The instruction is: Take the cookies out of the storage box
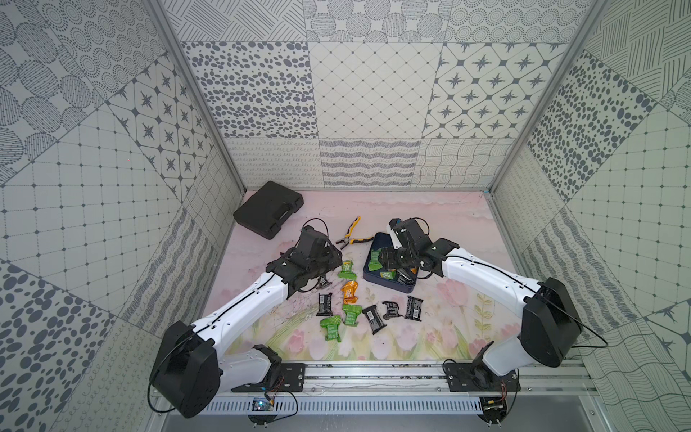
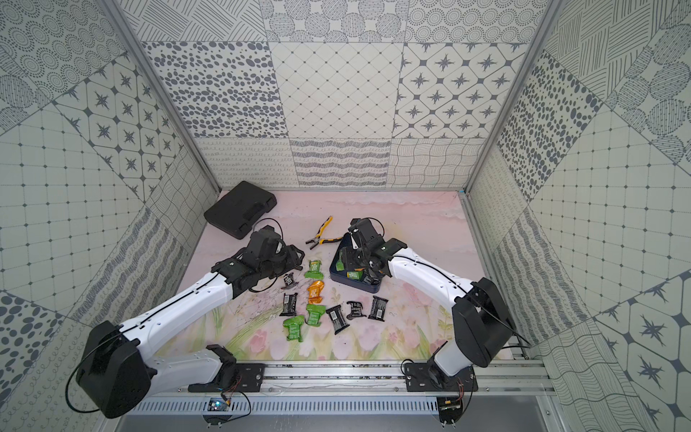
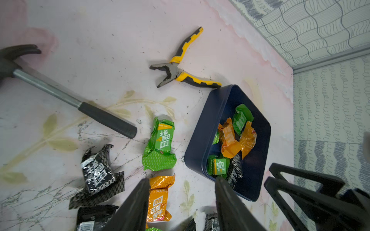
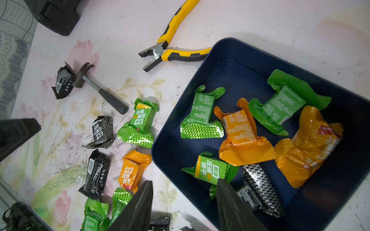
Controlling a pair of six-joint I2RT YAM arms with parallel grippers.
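The navy storage box [image 4: 165, 154] holds green, orange and black cookie packets, among them an orange one [image 4: 240, 132] and a green one [image 4: 202, 109]. Several packets lie loose left of and in front of the box, like an orange one [image 3: 158, 202] and a green one [image 3: 158, 144]. My left gripper hangs open above the table left of the box, with nothing between its fingertips. My right gripper stands open over the box, nothing between its fingertips. In the top views both grippers' tips are mostly hidden.
Yellow-handled pliers [image 3: 173, 68] lie behind the box. A hammer [image 3: 108, 119] lies to its left. A black case [image 1: 266, 208] sits at the back left. The back right of the table is clear.
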